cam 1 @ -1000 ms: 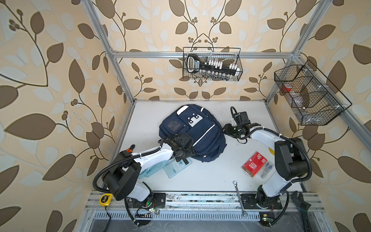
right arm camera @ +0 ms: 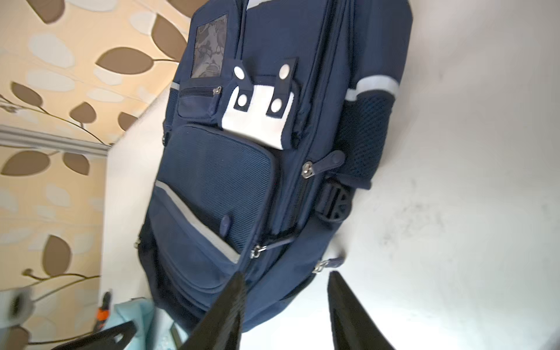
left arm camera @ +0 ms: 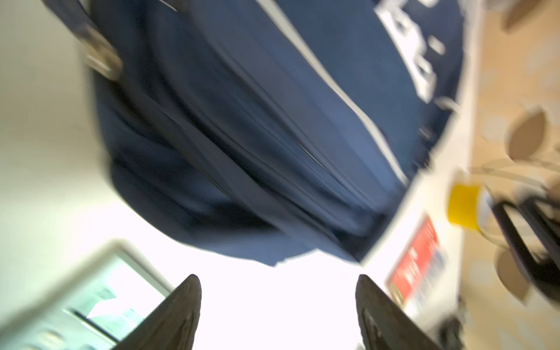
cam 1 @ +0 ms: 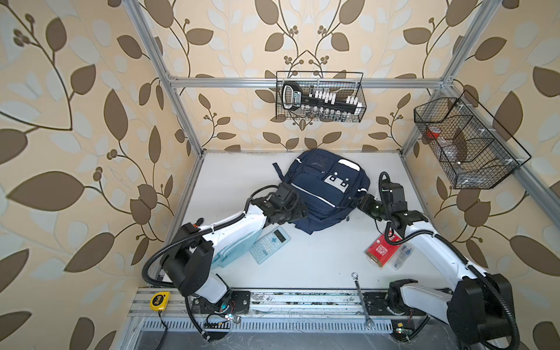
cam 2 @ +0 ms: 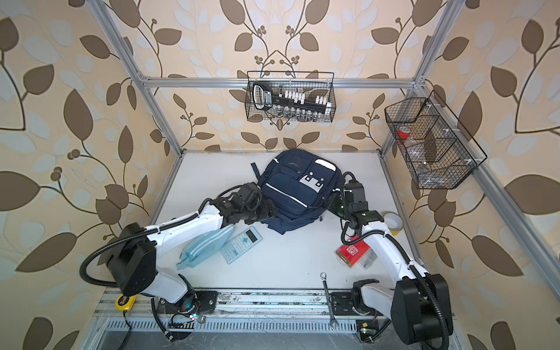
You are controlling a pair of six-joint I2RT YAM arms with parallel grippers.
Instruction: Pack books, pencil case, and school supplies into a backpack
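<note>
A navy backpack (cam 1: 318, 186) lies on its back, slightly turned, in the rear middle of the white table, zippers and buckle at its sides. My left gripper is open at its lower-left edge, nothing between the fingers; its wrist view is blurred. My right gripper stands open by the backpack's right side, also empty. A light-blue calculator (cam 1: 269, 245) lies in front of the backpack, beside a light-blue pencil case (cam 2: 204, 245) partly under the left arm. A red book (cam 1: 382, 248) and a clear pouch (cam 1: 401, 256) lie at front right.
Wire baskets hang on the back wall (cam 2: 290, 96) and right wall (cam 2: 434, 145). A wrench (cam 1: 361, 297) lies on the front rail, a tape measure (cam 1: 159, 301) at front left. Table space is clear at centre front and back left.
The backpack has rotated and shifted right and back over the last second.
</note>
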